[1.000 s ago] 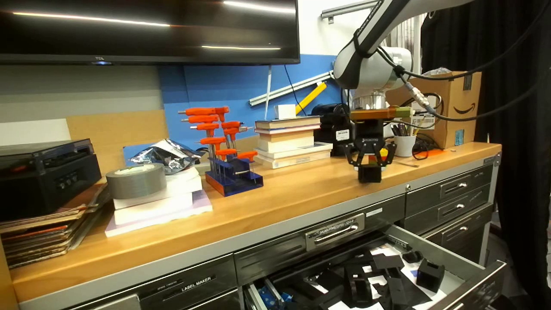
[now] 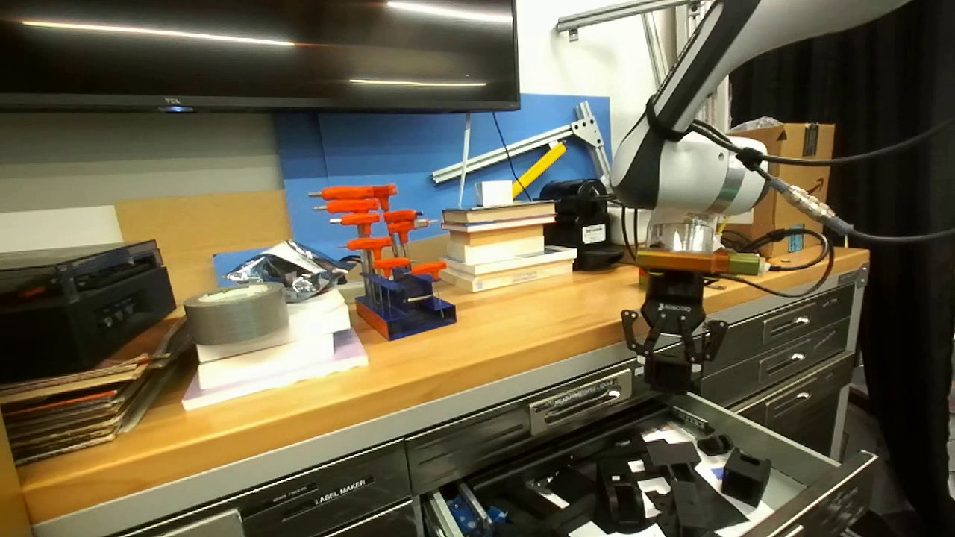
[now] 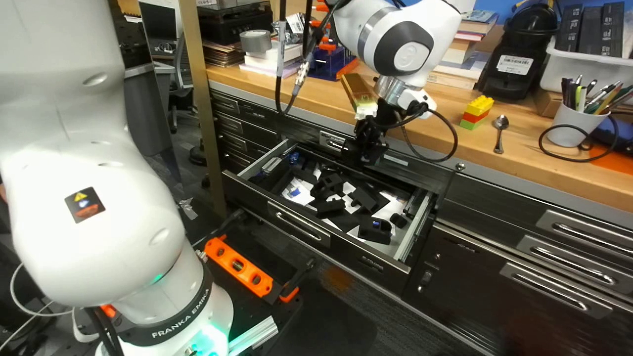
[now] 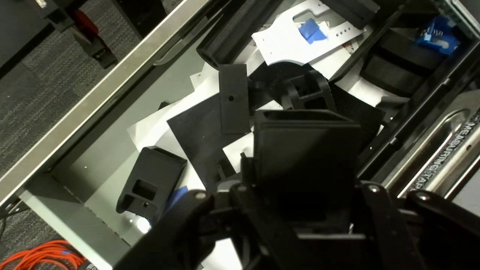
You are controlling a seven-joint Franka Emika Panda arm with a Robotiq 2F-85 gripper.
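Note:
My gripper [image 2: 673, 350] is shut on a black block-like part [image 4: 308, 153], which has an open, hollow top edge in the wrist view. In exterior view 1 the black part [image 2: 671, 376] hangs just in front of the counter's edge, above the back of the open drawer [image 2: 788, 465]. From exterior view 2 the gripper [image 3: 369, 148] looks dark against the drawer fronts, and the held part is hard to make out. Several black parts and white sheets lie in the drawer below. One loose black part [image 4: 152, 180] sits near the drawer's corner.
The wooden counter [image 2: 510, 313] carries a stack of books [image 2: 501, 246], orange-handled hex keys [image 2: 367, 224] and a roll of tape [image 2: 237, 315]. A toy-brick stack [image 3: 476, 112] and a spoon [image 3: 500, 131] lie on it too. The drawer's front wall [image 3: 320, 228] stands out into the room.
My arm has come down and forward, off the counter, moving rightward in exterior view 1. The black part has moved with the gripper from above the countertop to above the drawer.

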